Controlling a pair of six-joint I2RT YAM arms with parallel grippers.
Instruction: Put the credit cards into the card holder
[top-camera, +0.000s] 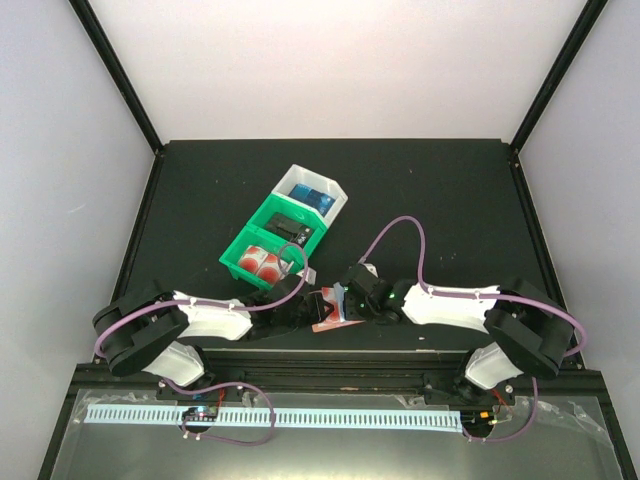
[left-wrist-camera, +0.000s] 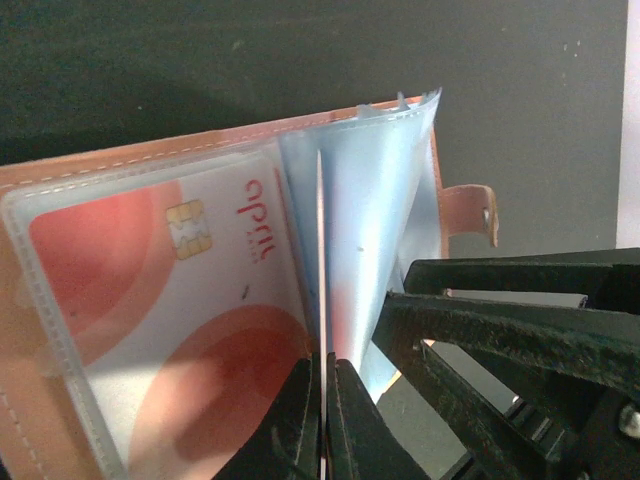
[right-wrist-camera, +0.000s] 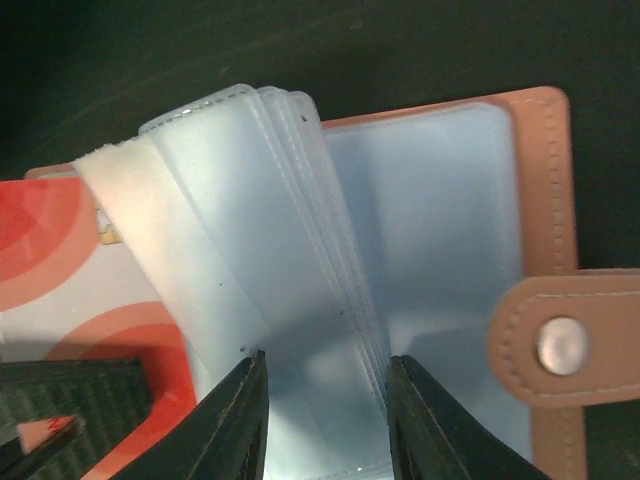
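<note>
The brown card holder (left-wrist-camera: 150, 142) lies spread flat, with a red-and-white credit card (left-wrist-camera: 190, 320) in the clear pocket on its left side. My left gripper is shut on a thin card (left-wrist-camera: 322, 250), seen edge-on above the pages. In the top view, this left gripper (top-camera: 328, 311) is at the holder's left part. Several clear sleeves (right-wrist-camera: 250, 240) stand raised and bent towards the left. Between the fingers of my right gripper are these sleeves, its fingers held somewhat apart. A flat bluish pocket (right-wrist-camera: 440, 220) shows to their right.
Up and left of the holder stands a green bin (top-camera: 232, 262) with red-and-white cards and dark cards. A white bin (top-camera: 338, 200) with blue cards adjoins it. The holder's snap strap (right-wrist-camera: 600, 335) sticks out to the right. The table's right side is clear.
</note>
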